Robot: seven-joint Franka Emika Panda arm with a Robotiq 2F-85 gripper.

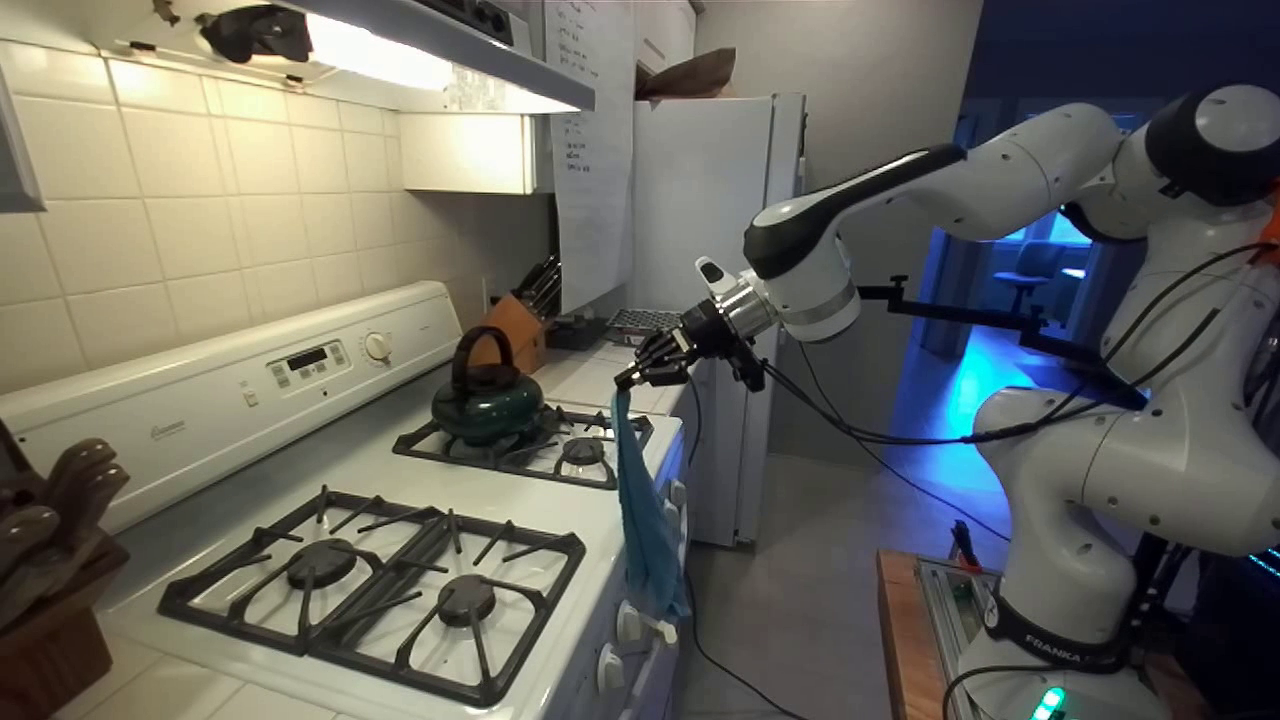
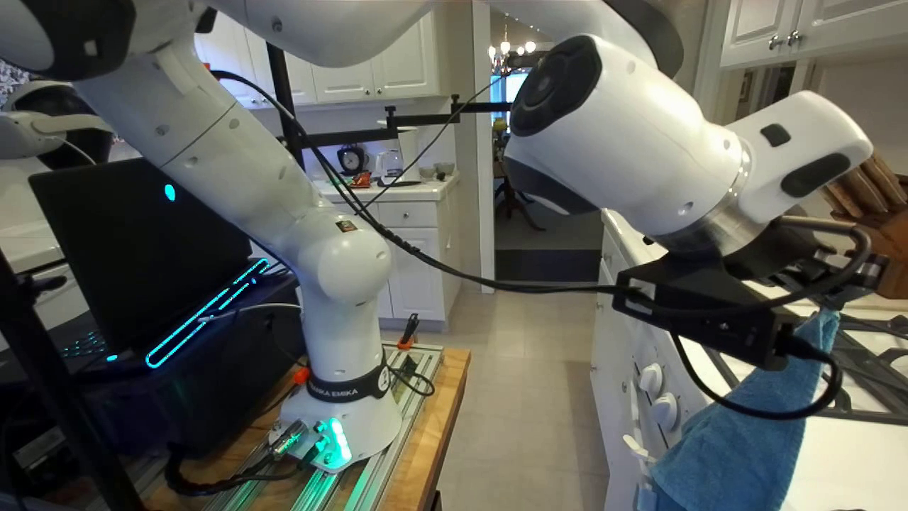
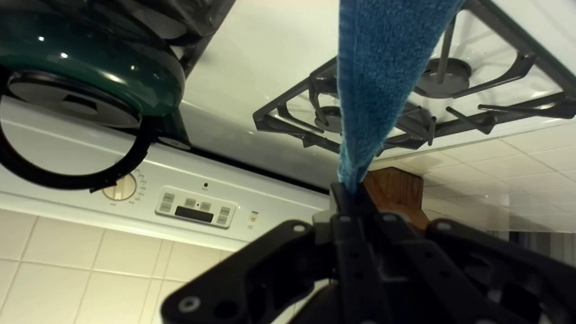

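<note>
A blue towel (image 1: 648,516) hangs from my gripper (image 1: 624,382) at the front edge of the stove. In the wrist view the fingers are shut on its narrow bunched end, and the towel (image 3: 386,75) widens away from the gripper. Its lower part drapes past the stove's front, close to the knobs and the oven handle (image 1: 657,626). Exterior view 2 shows the towel (image 2: 740,434) fanned out below the hand, its bottom cut off by the frame; the fingertips are largely hidden there.
A green kettle (image 1: 488,408) stands on the back burner grate. The front grate (image 1: 396,588) is bare. One knife block (image 1: 513,326) sits beyond the stove, another (image 1: 54,564) at the near left. Clear floor (image 1: 798,576) lies between stove and robot base.
</note>
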